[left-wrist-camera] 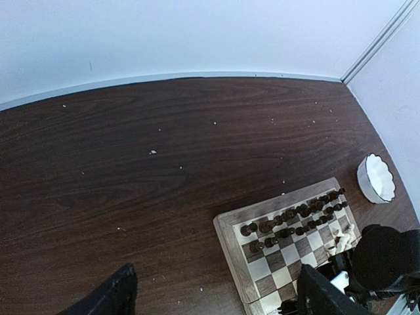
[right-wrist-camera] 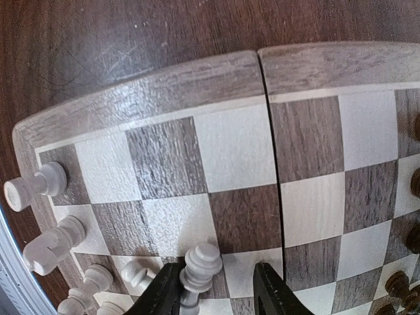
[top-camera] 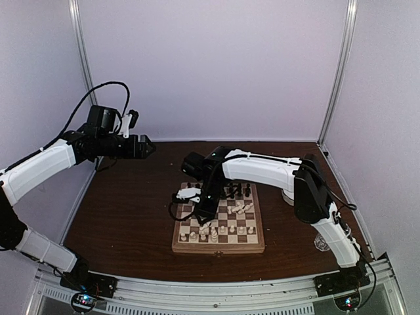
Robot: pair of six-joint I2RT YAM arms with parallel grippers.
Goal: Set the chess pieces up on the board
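The wooden chessboard [top-camera: 218, 248] lies on the table, with several white pieces [top-camera: 241, 230] standing near its front edge and more white pieces [top-camera: 240, 208] lying toward the right. Dark pieces [left-wrist-camera: 305, 210] stand in two rows at the far side. My right gripper is open low over the board's left part. A lying white piece [right-wrist-camera: 201, 268] shows beside its left finger [right-wrist-camera: 164, 291]; contact cannot be told. Two white pieces [right-wrist-camera: 54, 244] stand near the board's corner. My left gripper [top-camera: 149, 147] hangs open over the table's left side, away from the board.
A white scalloped bowl [left-wrist-camera: 377, 178] stands right of the board, partly behind the right arm in the top view. A clear glass [top-camera: 321, 243] stands near the right arm's base. The table's left side is bare.
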